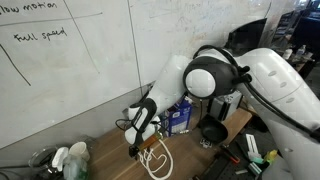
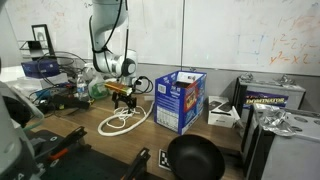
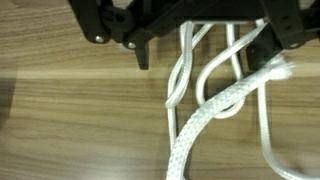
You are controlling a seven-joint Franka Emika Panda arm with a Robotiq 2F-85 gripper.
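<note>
A white rope [image 3: 203, 130] and thinner white cord [image 3: 174, 82] lie tangled on the wooden table in the wrist view. My gripper stands open just above them, its left finger [image 3: 142, 50] clear of the cord. The right finger [image 3: 264, 46] is over or against the frayed rope end; which one, I cannot tell. In exterior view 2 the rope [image 2: 112, 129] curves across the table in front of the gripper [image 2: 120, 99]. Exterior view 1 shows its loose loop [image 1: 163, 160] to the right of the gripper.
A blue box [image 2: 181, 101] stands close to the rope, with a black pan [image 2: 195, 157] nearer the camera. A whiteboard [image 1: 100, 50] backs the table. Bare wood is visible around the rope.
</note>
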